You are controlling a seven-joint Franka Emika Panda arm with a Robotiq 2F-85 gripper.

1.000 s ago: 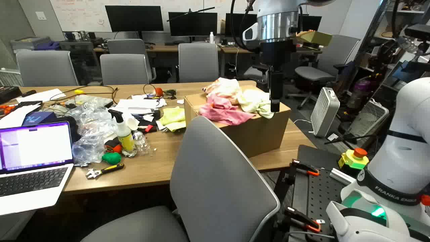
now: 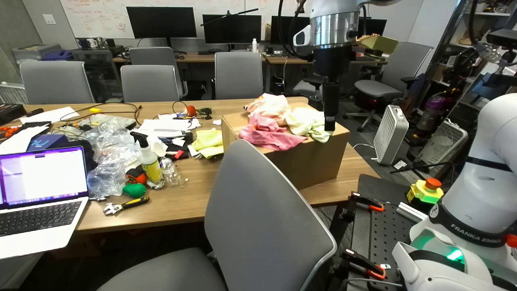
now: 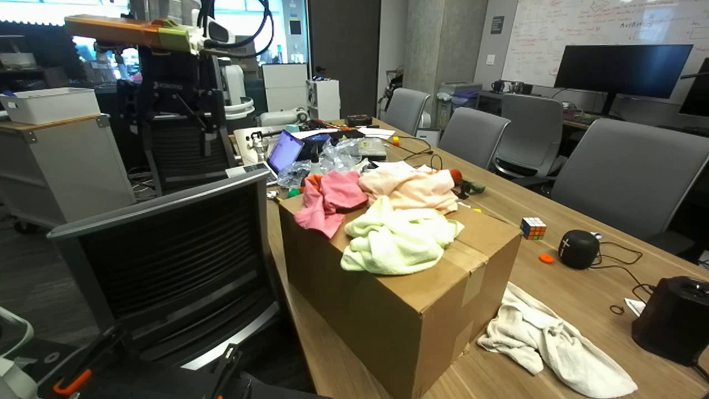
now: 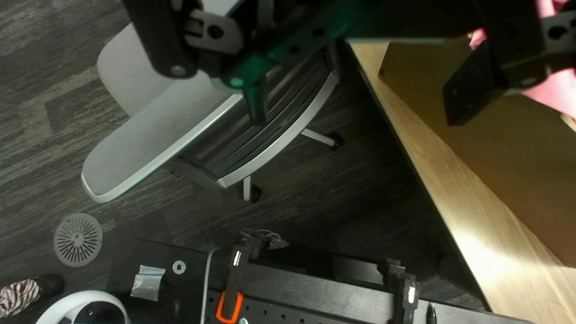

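Note:
My gripper is open, its two fingers wide apart with floor, table edge and part of a chair visible between them. Three cloths lie crumpled on top of a cardboard box [image 3: 352, 302]: a pink cloth [image 3: 330, 199], a peach cloth [image 3: 409, 186] and a pale green cloth [image 3: 402, 239]. In the second exterior view the gripper [image 3: 176, 126] hangs clear of the box, over the chair side. A white cloth [image 3: 555, 342] is spread on the table beside the box. In the wrist view, a bit of pink cloth [image 4: 559, 92] shows at the right edge.
A grey chair [image 2: 264, 208] stands against the table's near side. Plastic wrap, a spray bottle [image 2: 151, 165], a yellow cloth [image 2: 208, 141] and a laptop [image 2: 43, 194] crowd the table's left. A Rubik's cube [image 3: 533, 228] and a black speaker [image 3: 578, 249] sit past the box.
The gripper has risen very slightly in the first exterior view. The cloths and the box have not moved.

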